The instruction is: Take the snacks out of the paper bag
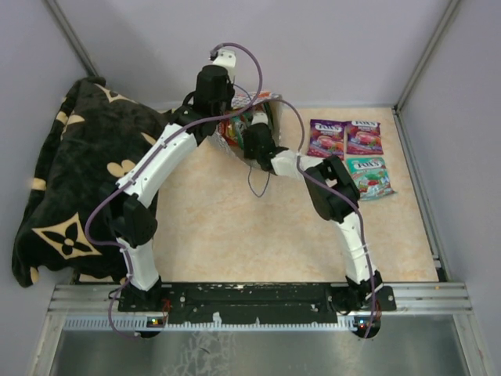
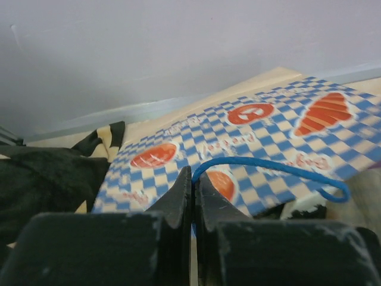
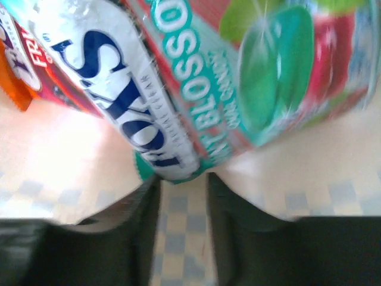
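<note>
The paper bag [image 1: 275,117] stands open at the back of the table, with colourful snack packets inside. Its blue-and-white checked wall [image 2: 196,140] fills much of the left wrist view. My left gripper is shut on the bag's thin blue handle [image 2: 262,162], which runs between its fingertips. Reaching into the bag's mouth is my right gripper, its fingers apart. The lower corner of a silver and green Fox's packet [image 3: 161,128] lies at the gap between these fingertips. Whether they touch it I cannot tell. A red packet [image 3: 41,65] sits beside it.
Two purple-red packets [image 1: 326,139] [image 1: 364,138] and a green one [image 1: 370,178] lie flat on the table at the right. A dark patterned blanket [image 1: 78,180] covers the left side. The front middle of the table [image 1: 235,235] is bare.
</note>
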